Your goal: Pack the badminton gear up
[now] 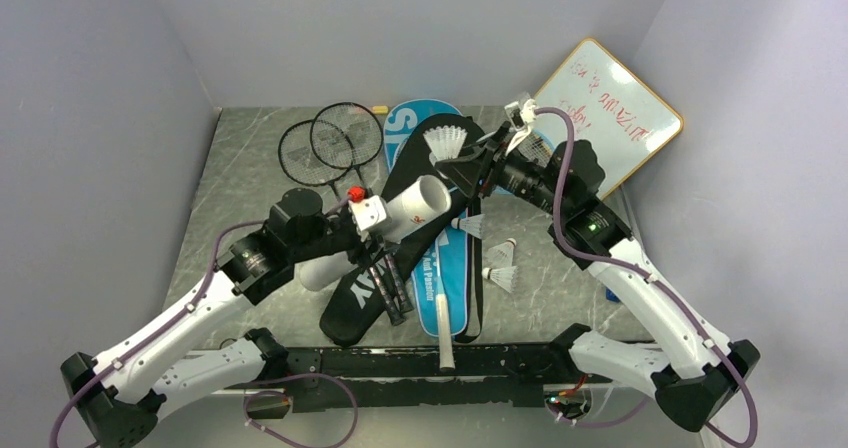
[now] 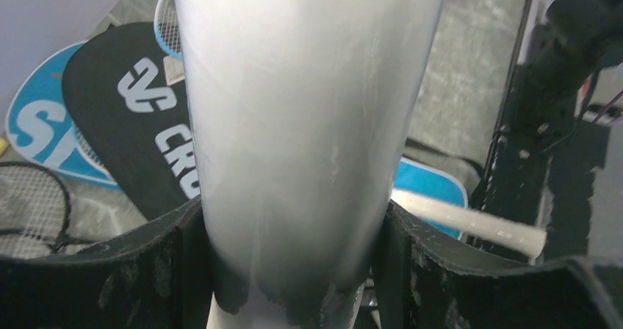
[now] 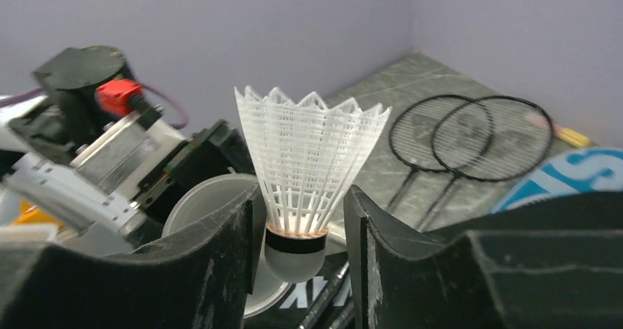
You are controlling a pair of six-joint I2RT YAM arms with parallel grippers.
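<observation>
A white shuttlecock tube (image 1: 415, 211) is held in my left gripper, filling the left wrist view between the fingers; its open mouth shows in the right wrist view. My right gripper is shut on a white shuttlecock (image 3: 308, 153), feathers up, in front of the tube's mouth and apart from it in the top view. Black and blue racket bags (image 1: 350, 318) lie crossed beneath. Two rackets (image 1: 310, 153) lie at the back left. Several loose shuttlecocks (image 1: 501, 277) lie right of the bags.
A whiteboard (image 1: 610, 108) leans at the back right, a small yellow item (image 1: 380, 109) lies by the back wall, and a blue object (image 1: 611, 293) is at the right edge. The table's left strip is otherwise clear. Grey walls enclose the back and sides.
</observation>
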